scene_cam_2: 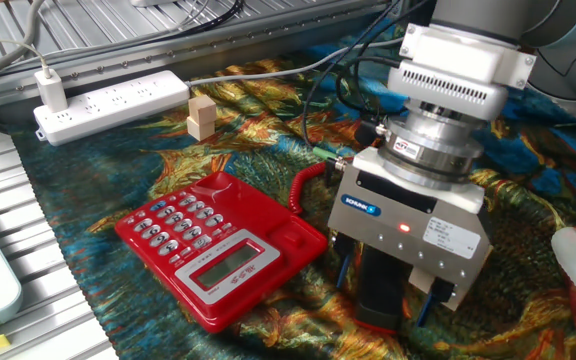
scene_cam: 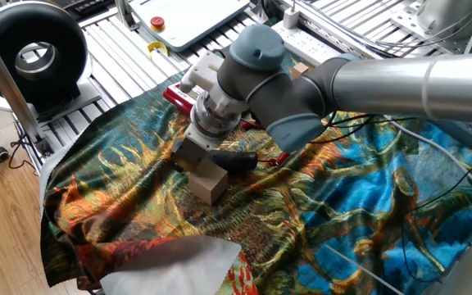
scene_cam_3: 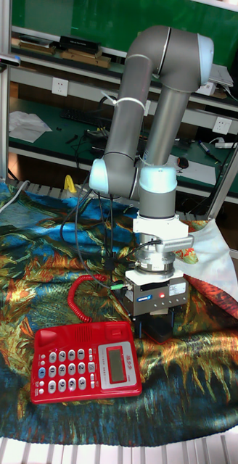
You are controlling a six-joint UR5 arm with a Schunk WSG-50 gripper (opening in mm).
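A red desk telephone [scene_cam_2: 223, 245] lies on the patterned cloth, its keypad and small display uncovered. Its black handset [scene_cam: 236, 161] rests off the base, joined by a red coiled cord [scene_cam_2: 303, 187]. My gripper [scene_cam_2: 382, 306] points down over the handset, open, with one dark finger [scene_cam_2: 344, 268] on each side of it and gaps showing between. From the exterior view 3 side, the fingertips and much of the handset are hard to make out. Close beside the handset stands a brown block [scene_cam: 209, 183], mostly hidden behind my gripper in exterior view 2.
Two small wooden blocks [scene_cam_2: 201, 117] stand stacked near a white power strip [scene_cam_2: 113, 108]. A black ring-shaped device [scene_cam: 31, 57] occupies the left corner. Loose cables run across the cloth's far side. White backing of the folded cloth [scene_cam: 174, 266] shows at the front.
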